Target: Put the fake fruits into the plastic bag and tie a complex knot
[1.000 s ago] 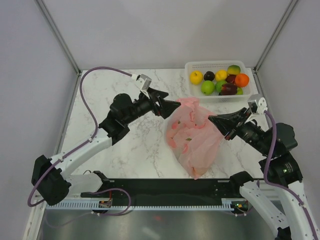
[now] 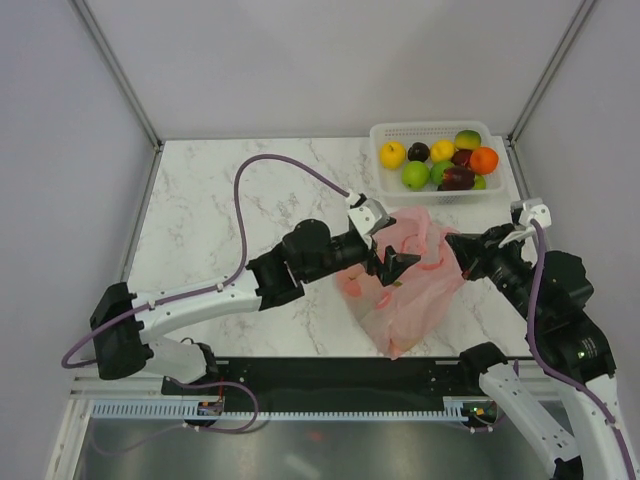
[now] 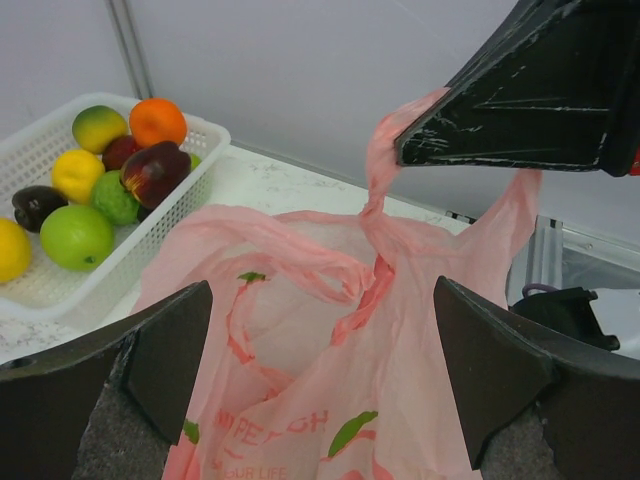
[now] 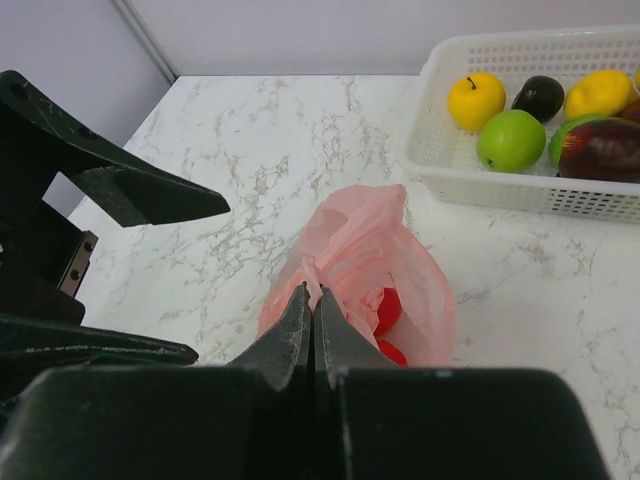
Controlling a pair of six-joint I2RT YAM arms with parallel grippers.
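Observation:
A pink translucent plastic bag lies on the marble table, its top gathered up toward my right gripper, which is shut on a twisted edge of it, seen high in the left wrist view. My left gripper stands open over the bag's left part; in the left wrist view its fingers frame the crumpled pink film from either side. In the right wrist view, red shapes show inside the bag below the gathered pink.
A white basket of fake fruits, among them green and yellow apples, an orange and a dark avocado, stands at the back right beyond the bag. The table's left part is clear marble; its front edge runs below the bag.
My left gripper has moved right and down over the bag. My right gripper has shifted slightly right, drawing the bag's top with it.

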